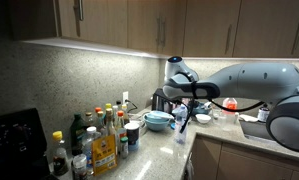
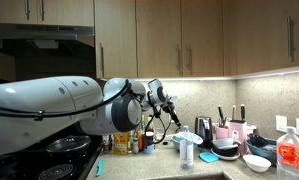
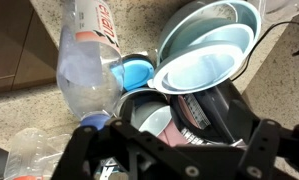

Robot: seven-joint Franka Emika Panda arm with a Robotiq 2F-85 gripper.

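Note:
My gripper appears open in the wrist view, its dark fingers spread to either side at the bottom with nothing seen between them. In exterior view 2 the gripper (image 2: pixel 170 113) hangs over the counter, above the stacked bowls; its fingertips are too small there to read. A clear bottle (image 3: pixel 86 72) with a red-and-white label shows at the left of the wrist view. That bottle (image 2: pixel 186 152) stands upright near the counter's front edge. Pale blue bowls (image 3: pixel 203 66) lie stacked behind it, beside a small blue lid or cup (image 3: pixel 136 72).
Several bottles (image 1: pixel 109 125) and an orange-labelled carton (image 1: pixel 104 153) crowd the counter's left side. A black kettle (image 2: pixel 203 128), grey bowls (image 2: pixel 225 147), a white bowl (image 2: pixel 257 162) and a red-labelled jug (image 2: pixel 291 152) stand farther along. Cabinets (image 2: pixel 164 40) hang overhead. The front counter strip (image 1: pixel 149 160) has a clear bottle and small blue items on it.

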